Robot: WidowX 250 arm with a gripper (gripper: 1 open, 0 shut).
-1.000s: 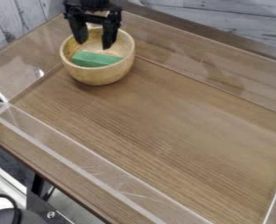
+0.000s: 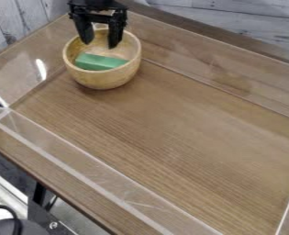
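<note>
A round light wooden bowl (image 2: 105,75) sits on the table at the upper left, holding a green block (image 2: 100,61) that lies flat in its front part. My gripper (image 2: 100,42) reaches down from the top edge over the back of the bowl, its two dark fingers spread open with nothing visible between them, behind and above the green block.
The wooden table (image 2: 183,147) is bare to the right and in front of the bowl. Clear strips run along its left side. A white plank surface shows at the top right, and dark equipment at the lower left edge.
My gripper has moved slightly upward in the view, toward the back of the bowl. The bowl and green block look essentially unchanged.
</note>
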